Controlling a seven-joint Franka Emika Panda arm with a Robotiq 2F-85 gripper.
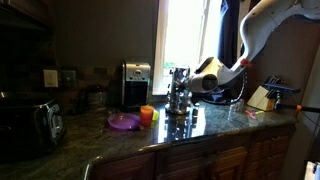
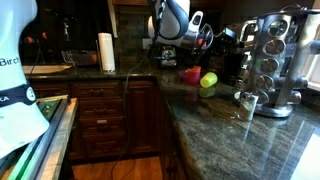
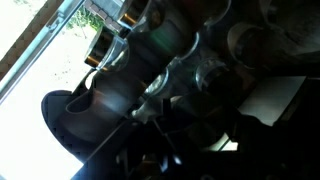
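A tall silver-and-black rack [image 1: 178, 92] holding several round-lidded jars stands on the counter by the window. At its upper right side is my gripper [image 1: 191, 80], reached in from the right. Close up in the wrist view, metal-lidded jars [image 3: 132, 13] fill the upper part. The gripper's dark fingers are at the bottom of that view. They are shut on something dark; deep shadow hides what it is. In the second exterior view the rack [image 2: 270, 65] stands at the right, with a small clear jar [image 2: 247, 104] on the counter beside it.
An orange cup [image 1: 146, 115], a purple plate [image 1: 124, 121] and a silver toaster-like appliance [image 1: 136, 85] are left of the rack. A yellow-green cup [image 2: 208, 79] lies on the counter. The knife block [image 1: 262, 98] stands at the right. The front counter [image 2: 215, 130] is clear.
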